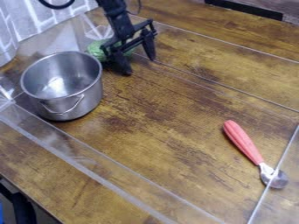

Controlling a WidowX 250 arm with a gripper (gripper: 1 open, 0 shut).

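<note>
My gripper [128, 51] is at the top of the camera view, low over a green object [98, 51] that lies behind the steel pot, against the back left. The dark gripper body covers much of the green object, but the fingers are open and not holding it. The steel pot [61, 86] stands upright at the left with nothing visible inside. A tool with a red handle [242, 142] and a metal head lies at the lower right.
The wooden table [163, 140] is clear through the middle and upper right. A pale crumpled backdrop borders the upper left, and a dark edge runs along the top right.
</note>
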